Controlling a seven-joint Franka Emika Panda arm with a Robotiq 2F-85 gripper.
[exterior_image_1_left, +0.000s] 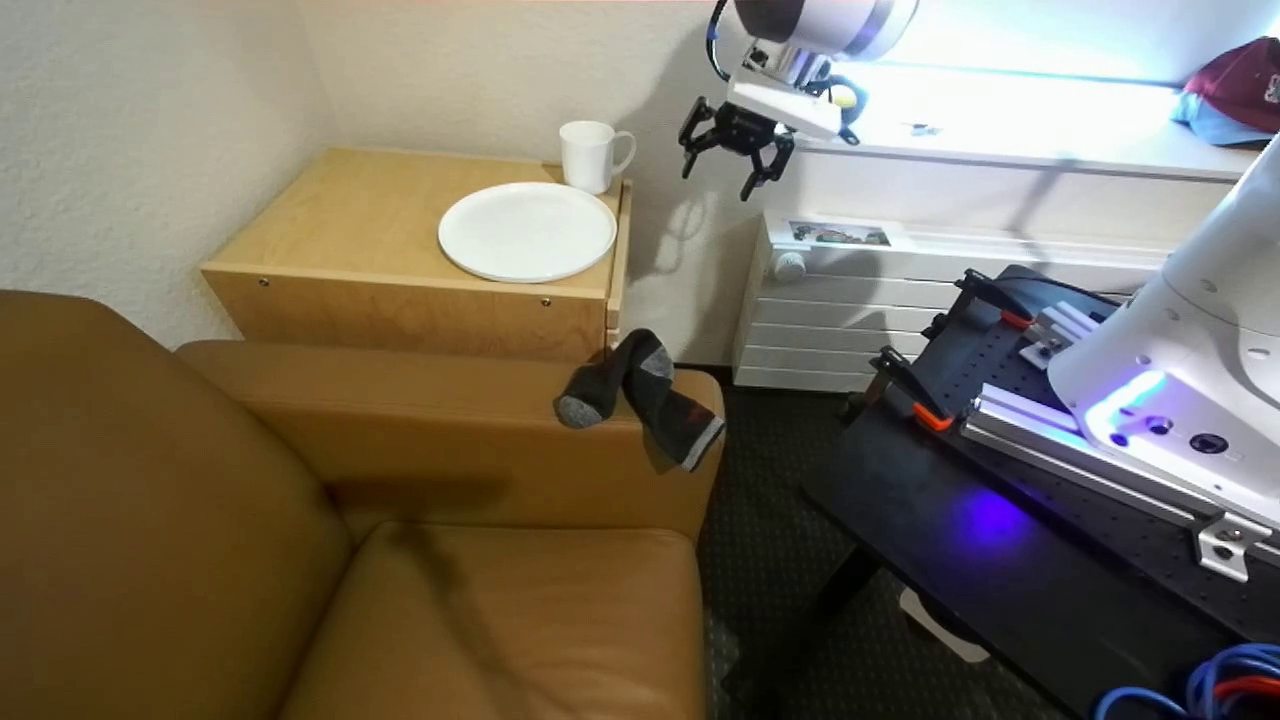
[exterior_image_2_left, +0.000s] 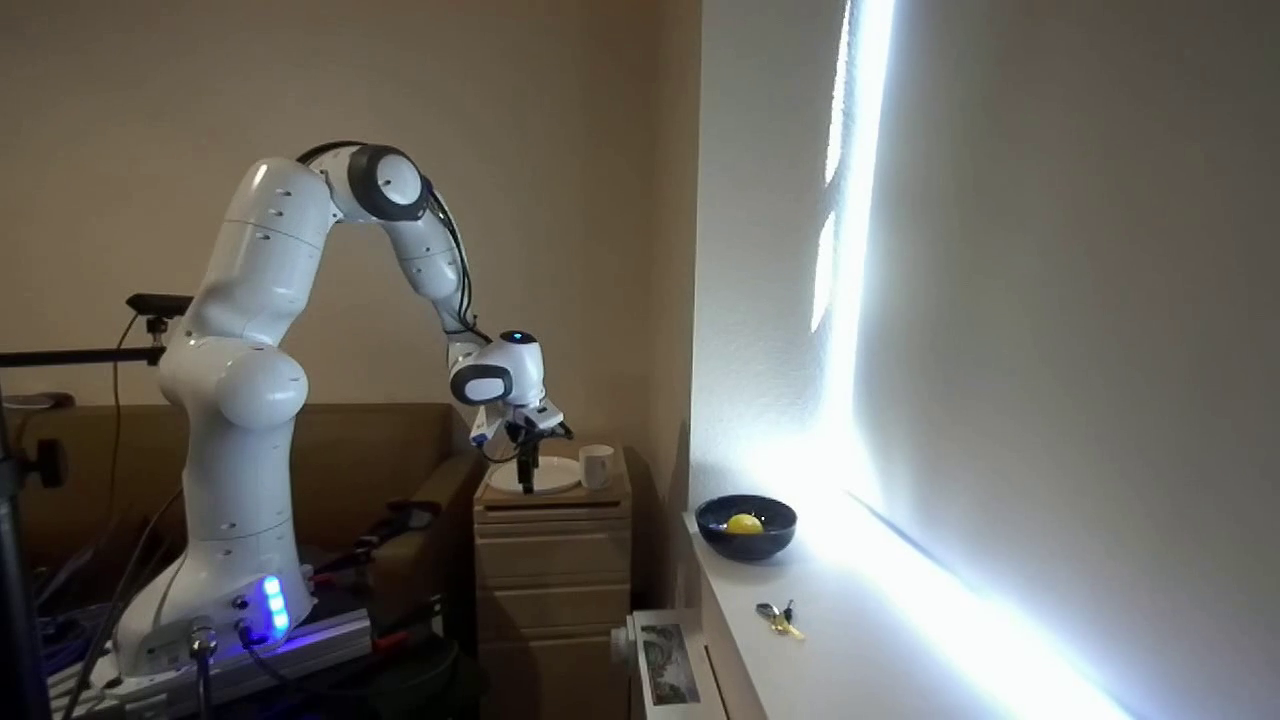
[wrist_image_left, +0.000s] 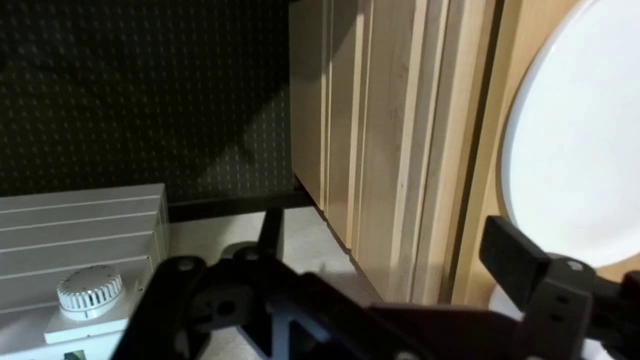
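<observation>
My gripper hangs in the air to the right of the wooden cabinet, near the wall and above the radiator's left end. Its two fingers are spread open, with nothing between them. On the cabinet top lies an empty white plate, and a white mug stands upright just behind it. In the wrist view the plate fills the right side, partly behind one finger; only a sliver of the mug shows below it. A dark grey sock is draped over the sofa's armrest.
The radiator stands below the windowsill. On the sill are a dark bowl holding a yellow round item, some keys and a maroon cap. A brown sofa occupies the front left. Dark floor separates it from the black table.
</observation>
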